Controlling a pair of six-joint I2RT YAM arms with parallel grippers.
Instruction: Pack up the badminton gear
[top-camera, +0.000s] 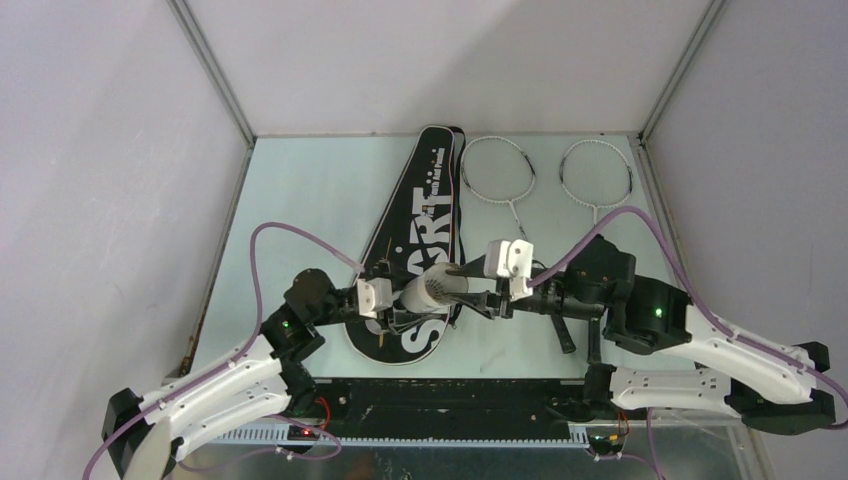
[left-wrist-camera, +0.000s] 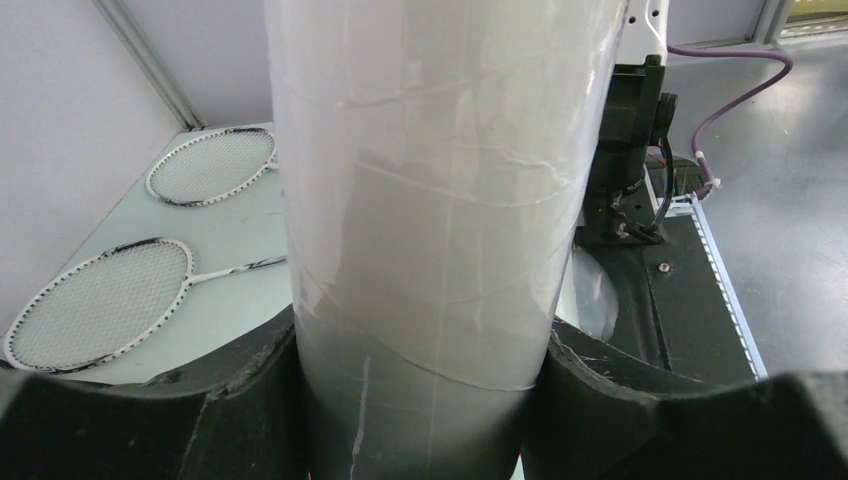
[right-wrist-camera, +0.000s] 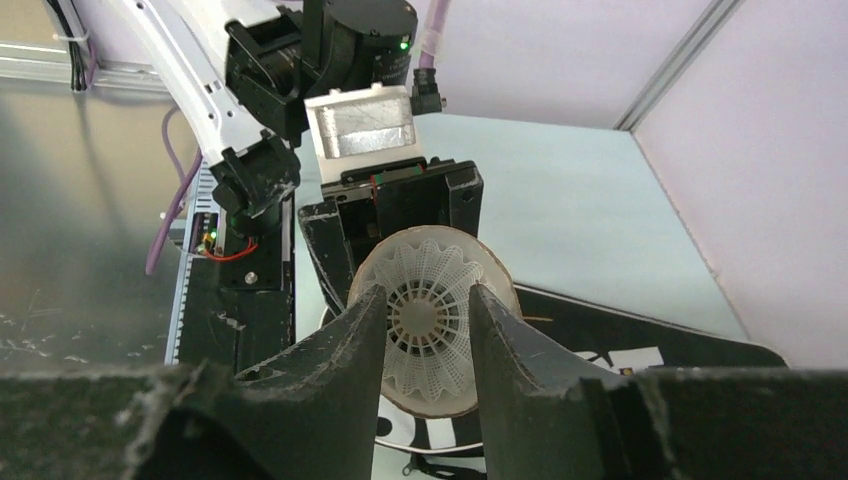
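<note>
A white shuttlecock tube (top-camera: 430, 287) (left-wrist-camera: 430, 200) is gripped by my left gripper (top-camera: 400, 300) above the black racket bag (top-camera: 420, 210). Its open end faces my right gripper (top-camera: 470, 288); the right wrist view shows a shuttlecock (right-wrist-camera: 420, 360) inside, its skirt visible. The right fingertips are part open in front of that end, a gap between them; whether they touch anything is unclear. Two white rackets (top-camera: 515, 206) (top-camera: 594, 210) lie right of the bag, partly under the right arm.
The table (top-camera: 300, 190) is clear at the back left. Walls (top-camera: 120, 200) enclose both sides and the back; the black front rail (top-camera: 440, 400) runs along the near edge.
</note>
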